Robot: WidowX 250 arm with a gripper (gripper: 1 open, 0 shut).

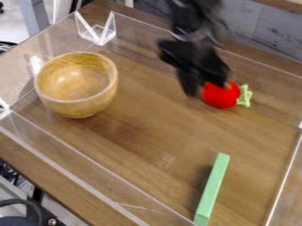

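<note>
The black gripper (189, 72) is blurred over the back middle of the table, its lower tip just left of and partly in front of a red tomato-like toy (221, 96) with a green top at the right. Whether it touches the toy, and how its fingers stand, I cannot tell. A wooden bowl (76, 79) sits at the left.
A pale green bar (211, 190) lies at the front right. Clear plastic edging (273, 196) lines the table, with a small clear piece (97, 28) at the back left. The middle and front left of the table are free.
</note>
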